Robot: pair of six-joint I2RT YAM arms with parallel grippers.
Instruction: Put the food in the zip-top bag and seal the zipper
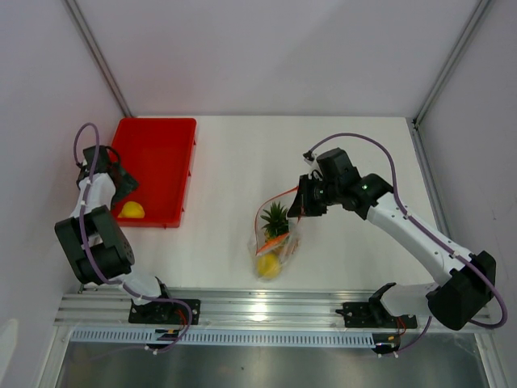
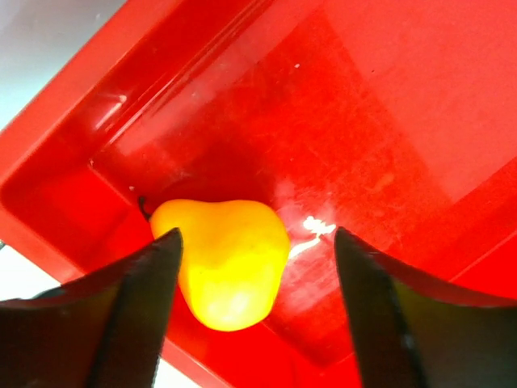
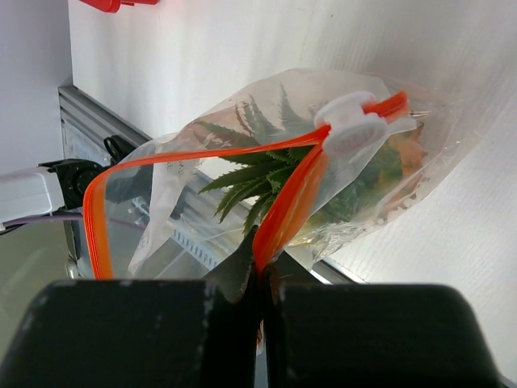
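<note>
A yellow, pepper-shaped food piece (image 2: 230,263) lies in the near left corner of the red tray (image 1: 187,174). Over it is my left gripper, its dark fingers (image 2: 145,299) spread apart with nothing clamped; the food sits below and nearer the left finger. The clear zip bag (image 3: 242,97) stands on the table with its mouth open. Inside are a green-leaved pineapple (image 1: 275,218) and a yellow item (image 1: 268,264); other contents are blurred by the plastic. My right gripper is shut on the orange zipper rim, where a white slider (image 3: 351,125) also sits.
The rest of the red tray is empty. Bare white table (image 1: 234,162) separates tray and bag. The left wall (image 1: 40,162) is close beside my left arm.
</note>
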